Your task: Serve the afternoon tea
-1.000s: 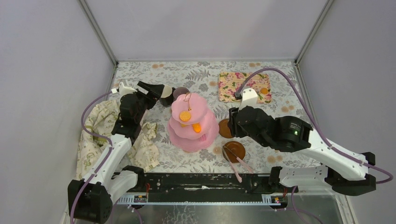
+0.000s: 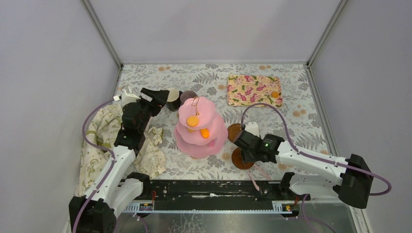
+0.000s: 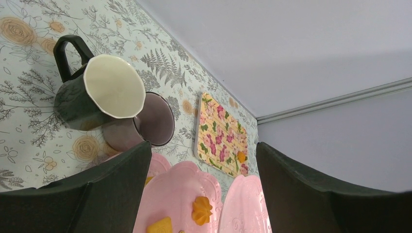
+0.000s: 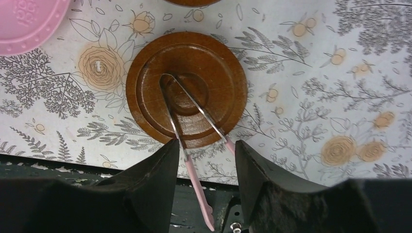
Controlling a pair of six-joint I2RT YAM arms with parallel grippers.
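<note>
A pink three-tier stand with sweets stands mid-table. My left gripper hangs open above two cups at the back left: a dark green cup with cream inside and a mauve cup. My right gripper is open, low over pink-handled tongs lying across a wooden coaster at the front edge, its fingers either side of the tongs' arms. A second wooden coaster lies just behind.
A floral tray with an orange piece lies at the back right. A patterned cloth covers the left side. The right of the table is mostly clear.
My right gripper has moved down and toward the front, over the tongs. My left arm has shifted only slightly.
</note>
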